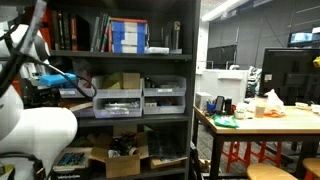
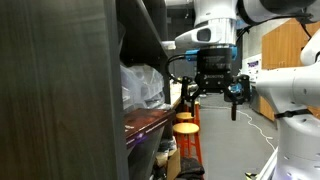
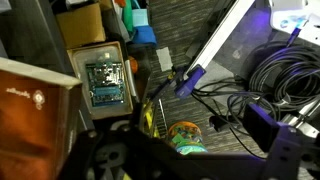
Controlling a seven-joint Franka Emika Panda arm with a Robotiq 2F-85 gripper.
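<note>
In exterior view 2 my gripper stands open beside the dark shelf unit, nothing between its fingers. The wrist view looks down past the dark fingers at the floor and the shelf's lower part. Below lies a cardboard box with a green circuit board in it. A round, colourful container shows between the fingers, lower down. I am touching nothing that I can make out.
Plastic bins fill the middle shelves, with books above and a cardboard box of dark items below. A wooden table stands to the right. Black cables lie coiled on the floor.
</note>
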